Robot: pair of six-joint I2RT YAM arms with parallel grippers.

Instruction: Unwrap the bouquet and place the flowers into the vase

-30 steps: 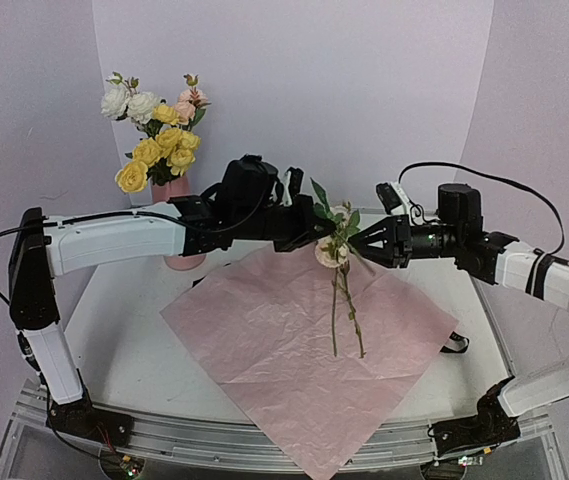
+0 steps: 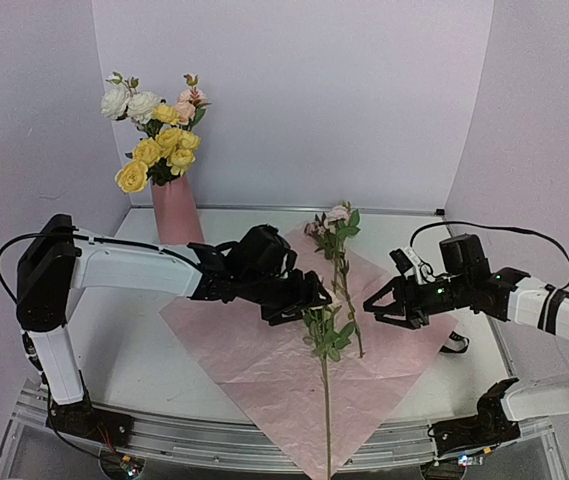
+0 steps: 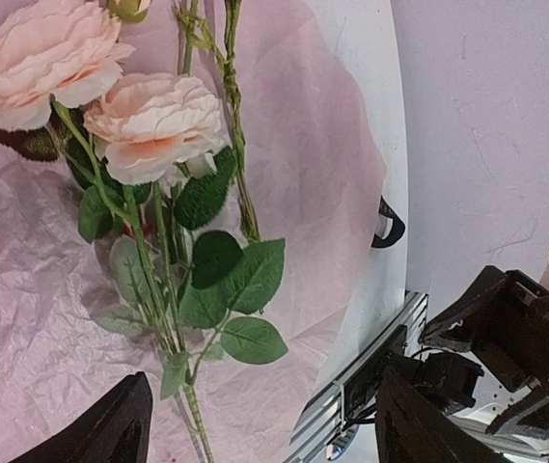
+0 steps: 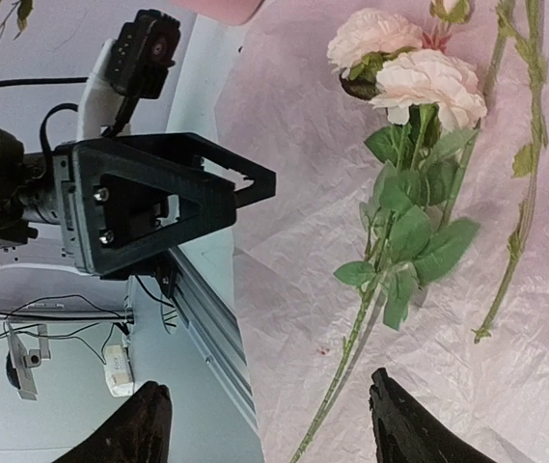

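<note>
A pink-flowered stem lies on the pink paper, its leaves close to my left gripper and its stalk running toward the front edge. More stems with pale pink blooms lie behind it. In the left wrist view, the blooms and leaves show beyond the spread fingers, with nothing gripped. My right gripper is also open and empty, to the right of the flowers; its own view shows the leafy stem below. The pink vase stands upright at the back left, holding white, yellow and pink flowers.
Pink wrapping paper covers the middle of the white table. A small black strap sticks out at the paper's right corner. Walls close in the back and sides, and the two grippers are near each other.
The flower stem that was up between the grippers now lies lower on the paper, stalk toward the front. Both grippers have come forward and moved apart, the left one most.
</note>
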